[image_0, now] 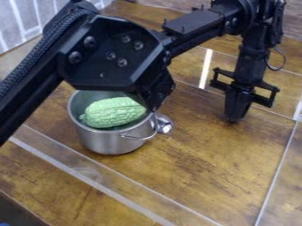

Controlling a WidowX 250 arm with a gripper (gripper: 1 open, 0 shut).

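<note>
My black gripper [235, 109] hangs low over the wooden table at the right, shut with nothing visible between its fingers. The arm arches from the upper left across the top of the camera view. Left of the gripper, a steel pot [111, 139] with a handle holds a green corn-cob-like item [112, 111]. The arm's dark body hides the back part of the pot.
A small shiny metal object [163, 123] is at the pot's right side. The wooden table [200, 181] is clear in front and to the right, with pale lines along it. A white railing-like edge shows at the top left.
</note>
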